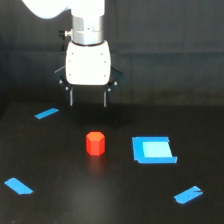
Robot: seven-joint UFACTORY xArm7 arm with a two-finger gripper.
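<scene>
A small red block (95,143) stands alone on the dark table, left of the middle. To its right lies a white square (155,150) bordered by blue tape. My gripper (88,97) hangs from the white arm behind and above the block, apart from it. Its two thin dark fingers are spread wide, with nothing visible between them.
Single strips of blue tape mark the table at the back left (46,113), front left (18,186) and front right (187,195). A dark curtain (170,60) closes off the back. Bare table surrounds the block.
</scene>
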